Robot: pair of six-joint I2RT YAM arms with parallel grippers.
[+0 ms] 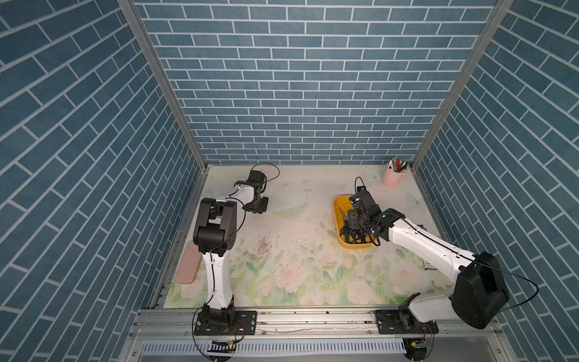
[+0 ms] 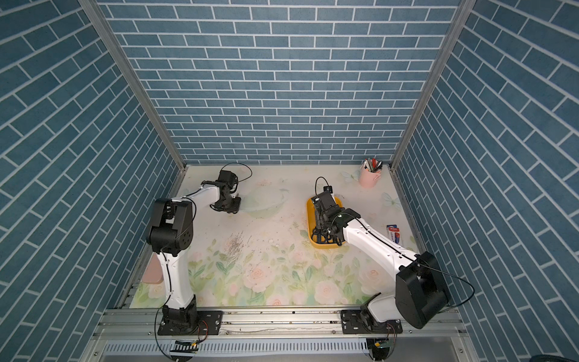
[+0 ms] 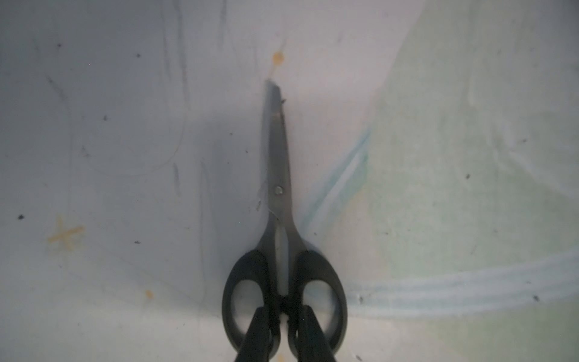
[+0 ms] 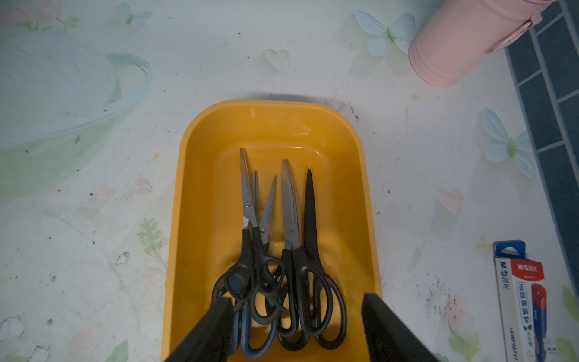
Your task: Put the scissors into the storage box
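Observation:
A pair of scissors [image 3: 277,150] with black handles lies flat on the table in the left wrist view, blades pointing away. My left gripper is low over its two handles, a finger on each; whether they grip it is unclear. The yellow storage box [image 4: 181,211] stands at the right of the table and holds several scissors [image 4: 292,229]. My right gripper hangs above the box, open, with no object held between its fingers.
A pink cup of pens [image 1: 393,176] stands at the back right. A boxed item [image 4: 518,301] lies right of the storage box, a pink item [image 1: 187,265] at the front left. The table's middle is clear.

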